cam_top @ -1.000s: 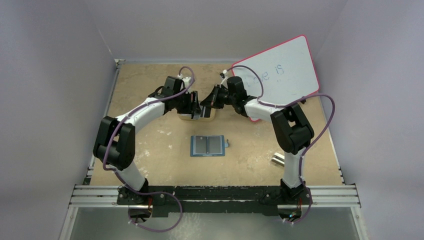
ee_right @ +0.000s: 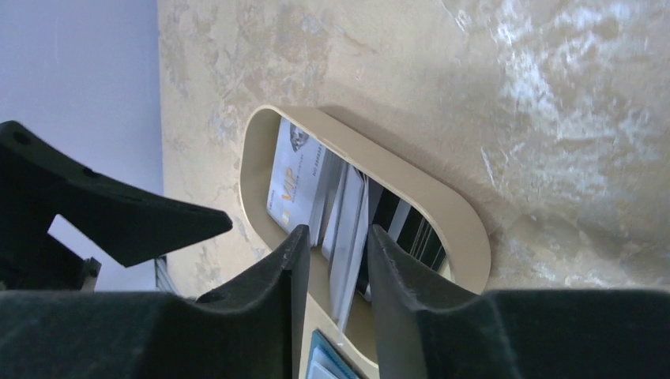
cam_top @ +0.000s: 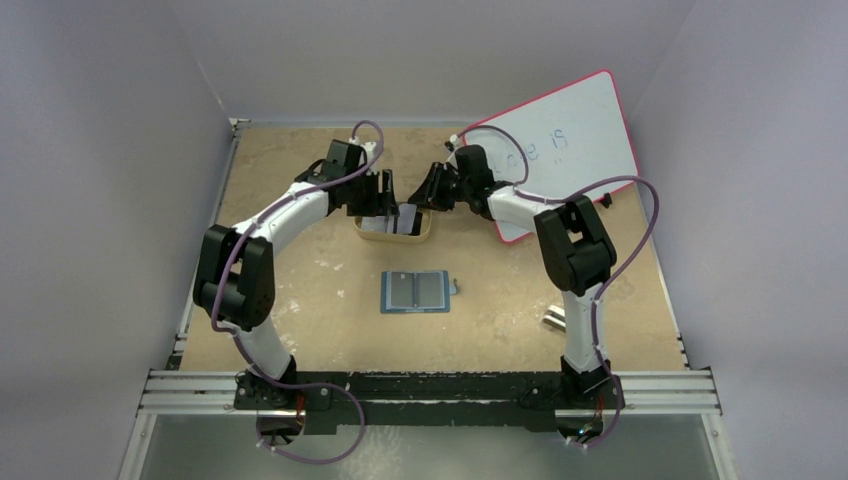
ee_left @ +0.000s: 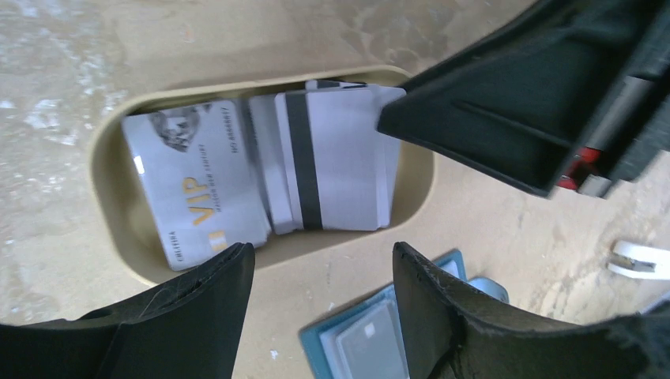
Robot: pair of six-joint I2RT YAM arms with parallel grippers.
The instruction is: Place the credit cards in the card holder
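A tan oval box point(cam_top: 393, 236) holds several cards, among them a VIP card point(ee_left: 197, 189) and a card with a dark stripe point(ee_left: 344, 158). My left gripper hangs open above the box, with nothing between its fingers. My right gripper is over the box's right side, its fingertips parted at the edge of the upright white cards point(ee_right: 348, 245); whether they touch is unclear. The blue card holder point(cam_top: 415, 308) lies on the table in front of the box.
A whiteboard point(cam_top: 570, 140) lies at the back right. A small white object point(cam_top: 554, 318) lies at the right front. The table left and front is mostly clear.
My left gripper has shifted slightly toward the back, uncovering more of the box. My right gripper has moved slightly toward the back.
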